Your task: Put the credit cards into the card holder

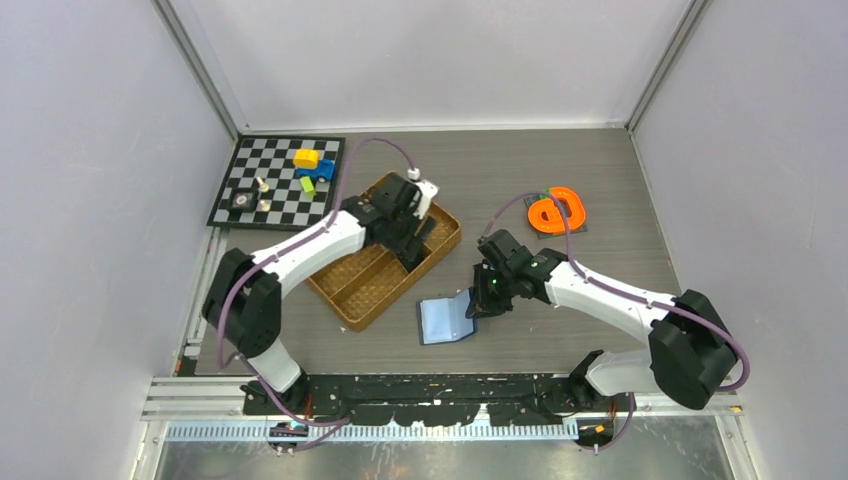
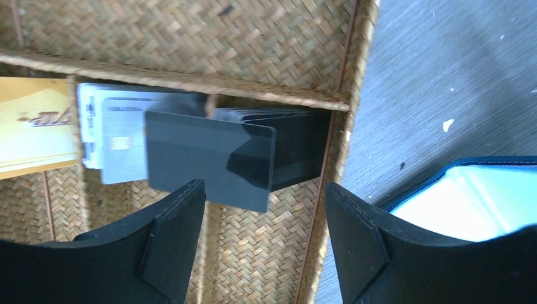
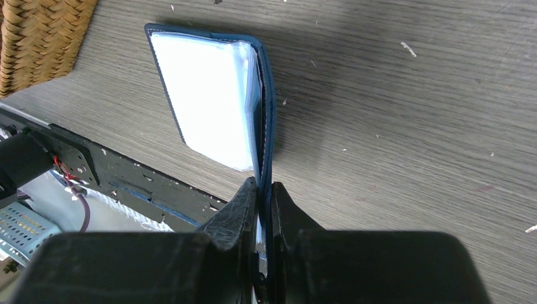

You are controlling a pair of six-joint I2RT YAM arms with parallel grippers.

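Observation:
In the left wrist view a dark card (image 2: 196, 155) lies askew across the divider, overlapping the silver cards (image 2: 120, 136) and a stack of black cards (image 2: 297, 149). My left gripper is open over the woven basket (image 1: 345, 315), its fingers wide apart on either side of the dark card's near part, gripping nothing. Gold cards (image 2: 38, 123) fill the compartment at the left. My right gripper is shut on one raised cover of the blue card holder (image 3: 202, 95), which stands open on the table with its clear sleeves showing.
A chessboard (image 1: 225, 205) with toy blocks (image 1: 307, 158) and small pieces is at the back left. An orange track toy (image 1: 557, 211) sits at the back right. Bare table lies between basket and holder.

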